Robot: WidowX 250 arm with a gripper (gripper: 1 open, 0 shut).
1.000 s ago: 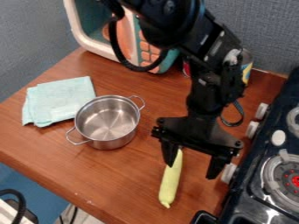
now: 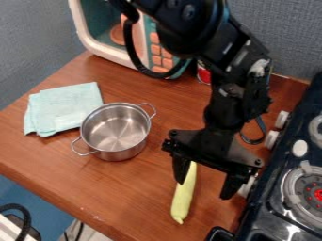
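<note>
My black gripper (image 2: 201, 177) hangs over the front right of the wooden table, fingers open and pointing down, above and around the upper end of the long pale yellow handle of a utensil. That end is partly hidden behind the gripper. A steel two-handled pot (image 2: 116, 134) stands to the left, apart from the gripper.
A folded pale cloth (image 2: 60, 108) lies at the back left. A toy microwave (image 2: 104, 28) stands behind, and a can behind my arm is mostly hidden. A black stove (image 2: 299, 179) borders the table's right side.
The gripper has shifted slightly over the last second, staying above the yellow object. The pot, cloth and yellow object look unmoved.
</note>
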